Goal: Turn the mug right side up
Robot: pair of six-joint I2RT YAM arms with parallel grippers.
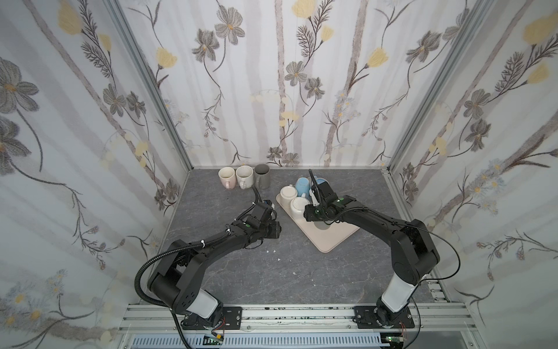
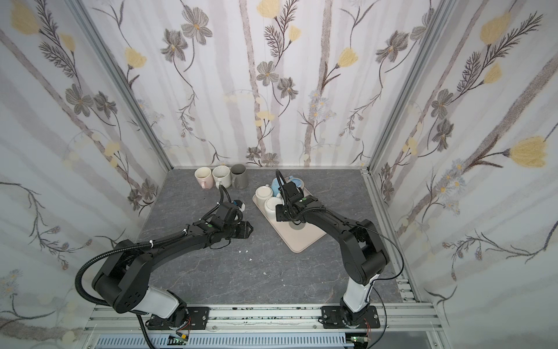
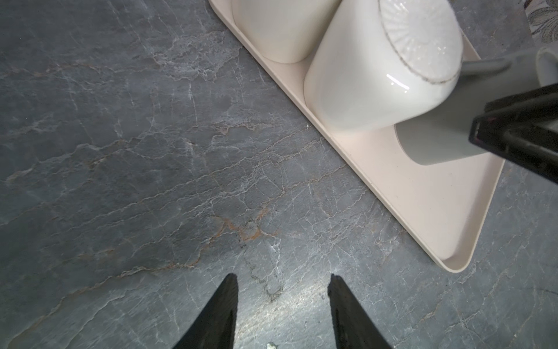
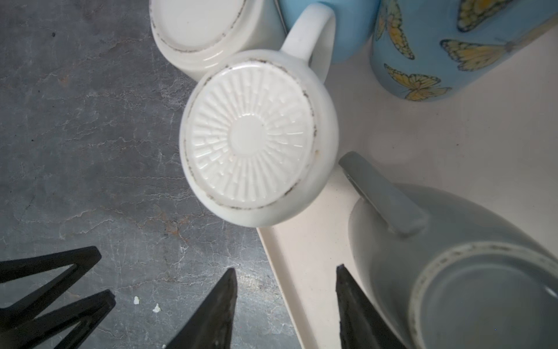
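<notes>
Upside down on the beige tray [image 3: 401, 192] rests a white mug [image 4: 250, 139] with a ribbed base, its handle toward the back. A grey mug [image 4: 441, 232], also base up, is on the tray to the right of it. My right gripper is open above the tray's left edge, close to both mugs, nothing between its fingers. Left of the tray, over bare table, my left gripper stands with its fingers apart and empty. The left fingers [image 4: 69, 261] also show at the lower left of the right wrist view.
More upturned mugs share the tray: another white one [image 4: 197, 23] and blue ones, one with butterflies [image 4: 418, 46]. At the back left stand a pink mug [image 1: 227, 178], a white patterned mug [image 1: 245, 176] and a dark grey mug [image 1: 262, 175], all upright. The front table is mostly clear.
</notes>
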